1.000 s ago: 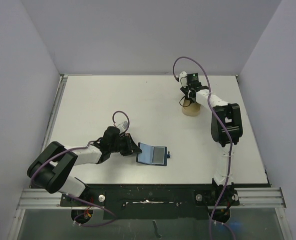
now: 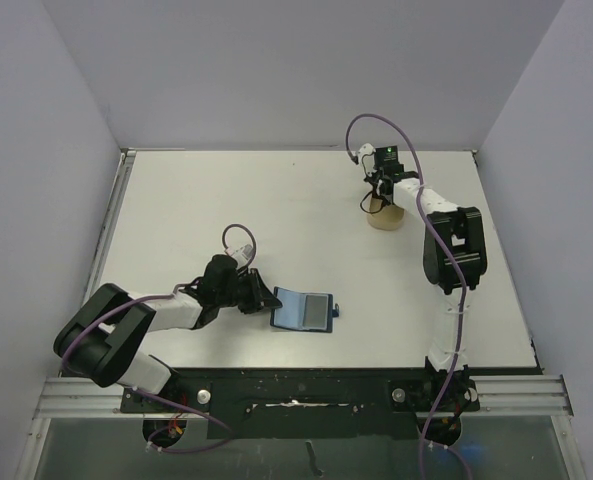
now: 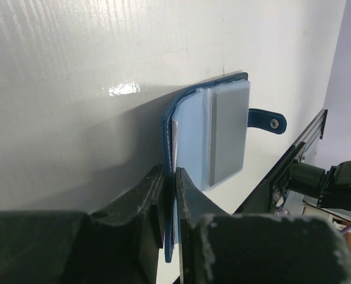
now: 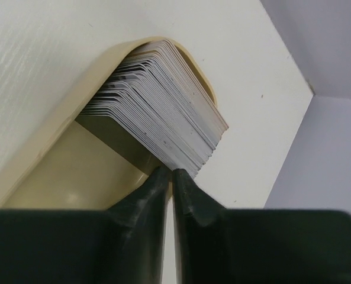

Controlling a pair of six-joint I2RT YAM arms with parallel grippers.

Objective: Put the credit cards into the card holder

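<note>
The blue card holder lies open at the bottom centre of the table, with clear sleeves and a snap strap. My left gripper is at its left edge, that edge standing between its fingers; whether they press on it I cannot tell. A stack of cards stands in a beige oval container at the back right. My right gripper is over the container at the near end of the cards, fingertips close together; whether a card is between them is unclear.
The white table is clear between the container and the holder and across the back left. Grey walls border the back and both sides.
My left gripper and the holder have shifted very slightly left. The right arm shows little or no movement at the container.
</note>
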